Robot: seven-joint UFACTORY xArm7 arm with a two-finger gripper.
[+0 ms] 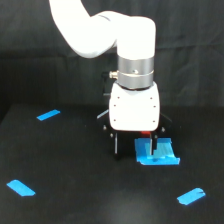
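My gripper [134,146] hangs pointing down near the middle of the camera view, below the white arm. Its dark fingers stand apart with nothing seen between them, the right one in front of the left part of a light-blue flat piece [166,157]. Just behind the gripper's white body, a small bit of a red object [148,134] shows; most of it is hidden. Whether the fingertips touch the table or the blue piece, I cannot tell.
Short blue strips lie on the dark table at the back left [48,115], front left [21,188] and front right [191,196]. The left and front of the table are otherwise clear. A dark curtain hangs behind.
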